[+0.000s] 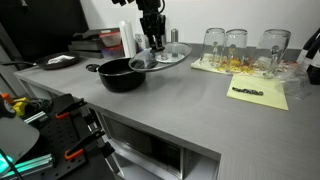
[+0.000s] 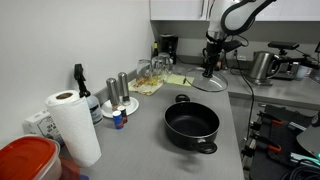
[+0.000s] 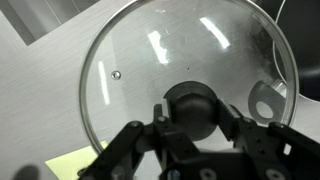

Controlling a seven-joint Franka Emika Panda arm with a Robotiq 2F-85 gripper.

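A clear glass lid with a metal rim and a black knob hangs in the air, somewhat tilted in exterior view 1. My gripper is shut on the knob, its dark fingers on either side of it. The black pot stands uncovered on the counter, its handles pointing outward. In exterior view 1 the lid is above the counter, to the right of and higher than the pot. Part of the pot shows at the upper right of the wrist view, partly seen through the lid's edge.
Upturned glasses stand at the back on a yellow cloth, near a yellow sheet with small dark items. A paper towel roll and a red container are at the left in exterior view 2. The counter's front right is clear.
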